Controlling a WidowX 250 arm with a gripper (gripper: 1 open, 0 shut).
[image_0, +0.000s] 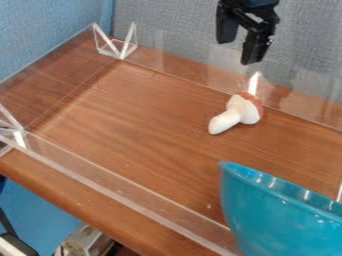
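My black gripper (241, 34) hangs at the top of the camera view, open, with nothing visible between its fingers. Below it, on the wooden table, lies a white mushroom-shaped toy (230, 117) with a reddish part. A large teal bowl (267, 210) fills the lower right corner.
Clear plastic walls with white corner brackets (114, 45) edge the wooden table (120, 120). Its middle and left are bare. A grey padded wall stands behind, with a blue area at the lower left.
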